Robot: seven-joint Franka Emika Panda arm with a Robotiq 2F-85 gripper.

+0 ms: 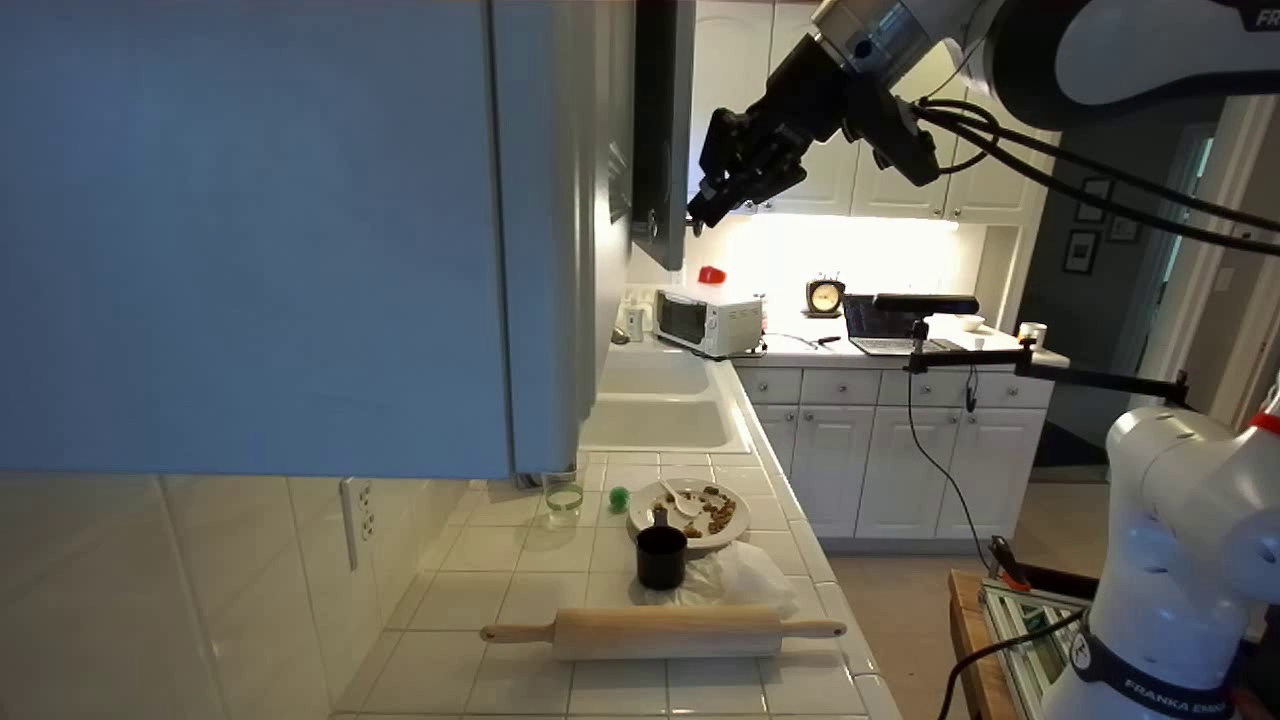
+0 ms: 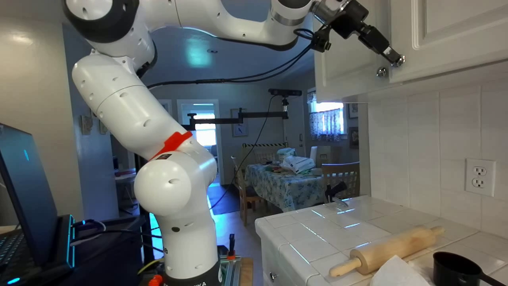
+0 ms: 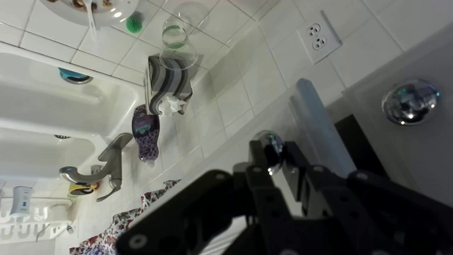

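My gripper is shut on a round shiny cabinet knob, which shows between the fingertips in the wrist view. That knob sits near the edge of a white upper cabinet door. In exterior view 1 this door stands partly swung out from the cabinet, with my gripper at its lower outer corner. A dark gap beside the door edge shows in the wrist view. From the other side, my gripper meets the door at its lower corner.
A neighbouring door's knob is close by. Below lie the sink, a plate of food, a black cup and a rolling pin on the tiled counter. Room-side air right of the door looks clear.
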